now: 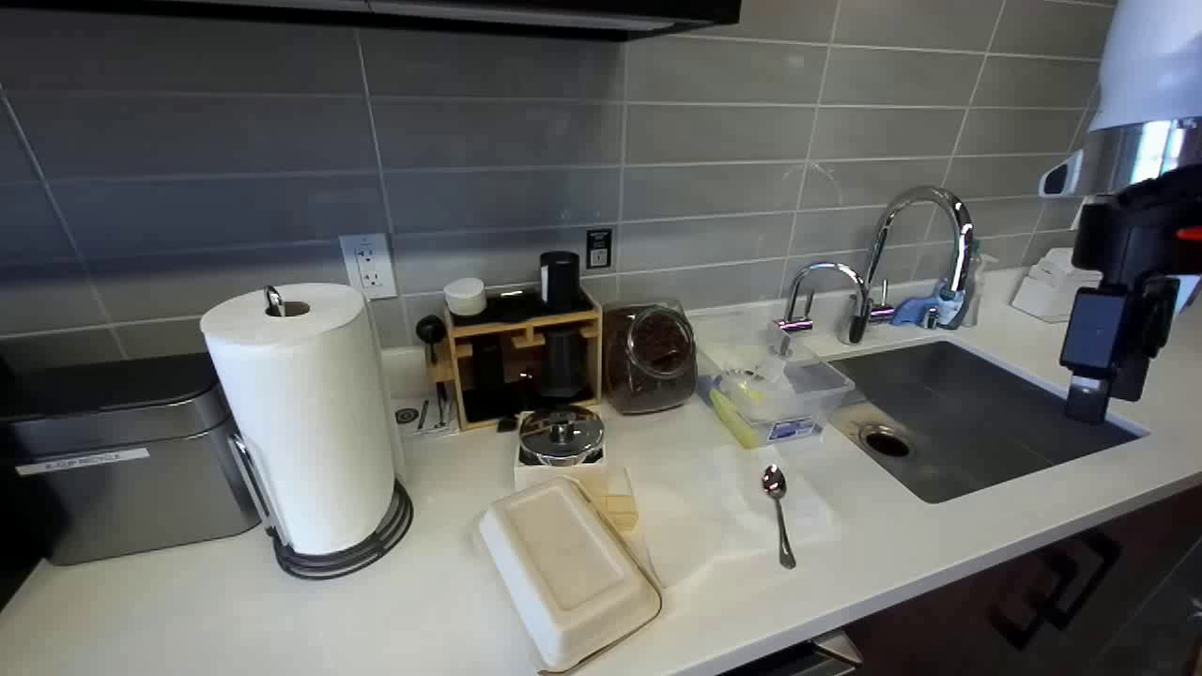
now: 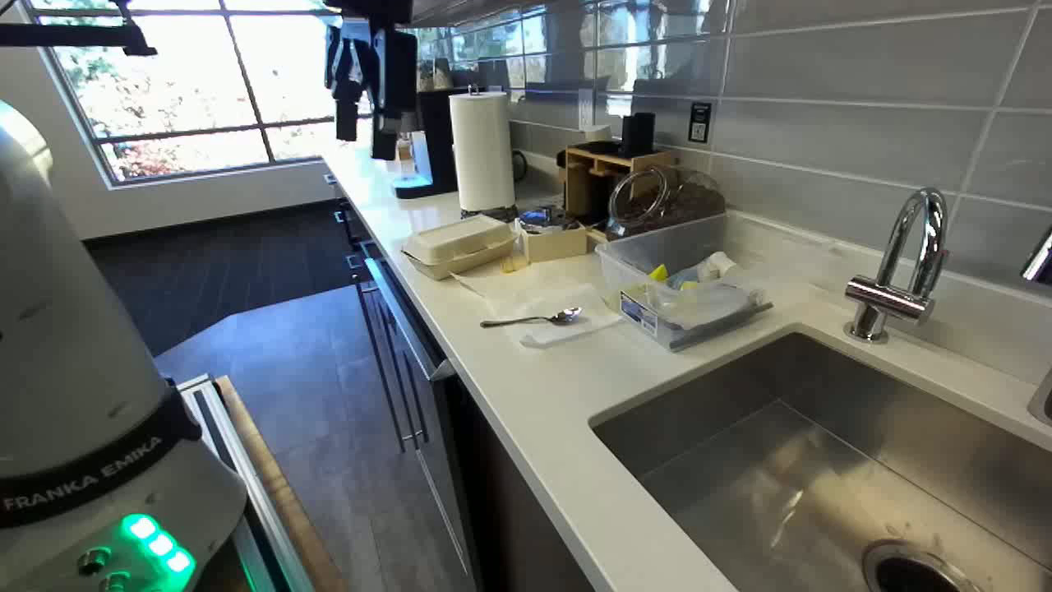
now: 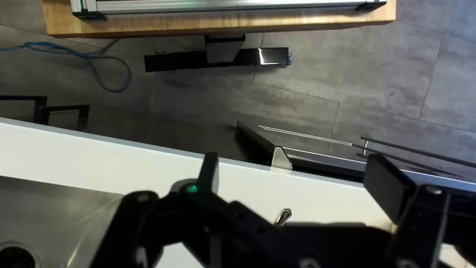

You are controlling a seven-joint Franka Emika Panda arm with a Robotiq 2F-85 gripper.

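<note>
My gripper stands open above the counter's front edge, its fingers wide apart and nothing between them. It also shows at the right of exterior view 1 (image 1: 1101, 400) and at the top of exterior view 2 (image 2: 365, 143). A metal spoon (image 1: 779, 513) lies on the counter left of the sink, on or beside a thin clear sheet; only its handle tip (image 3: 283, 216) shows in the wrist view. Next to the sink stands a clear plastic bin (image 2: 671, 281) with wrappers and yellow bits inside. A closed beige takeout box (image 1: 572, 573) rests near the counter's front.
The sink (image 1: 980, 417) is empty, with a tall chrome faucet (image 1: 958, 242) behind it. Paper towels (image 1: 301, 417), a wooden rack (image 1: 524, 361), a dark-filled jar (image 1: 650, 359) and a steel-lidded container (image 1: 561, 437) line the back. Bare counter surrounds the spoon's front end.
</note>
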